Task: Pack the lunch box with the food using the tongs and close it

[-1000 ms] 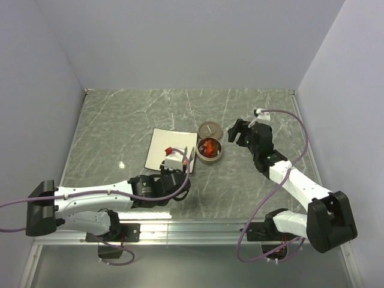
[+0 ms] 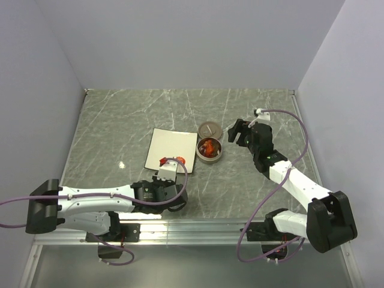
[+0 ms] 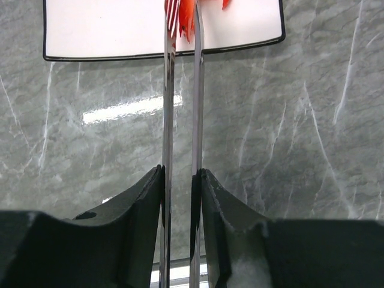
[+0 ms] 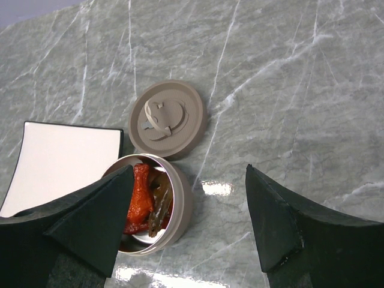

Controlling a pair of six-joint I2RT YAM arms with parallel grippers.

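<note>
In the left wrist view my left gripper is shut on long metal tongs (image 3: 198,114), its fingers against both arms, which stand a little apart. The left arm ends in fork tines. Orange-red food (image 3: 187,19) shows by the tips over the white board (image 3: 108,33); whether it is pinched, I cannot tell. A second red bit (image 3: 226,3) is cut off at the frame's top. The round lunch box (image 4: 181,198) holds red and brown food (image 4: 141,198), lid off. Above it, my right gripper hangs open and empty.
A round taupe lid (image 4: 191,117) with a handle lies against the box's far side. The board (image 2: 162,144) adjoins the box on the left. Bare grey marble (image 2: 138,108) lies behind and to the left.
My left gripper has moved left and toward the front. The red spot at its tips moved with it. The right arm, box and lid stayed still.
</note>
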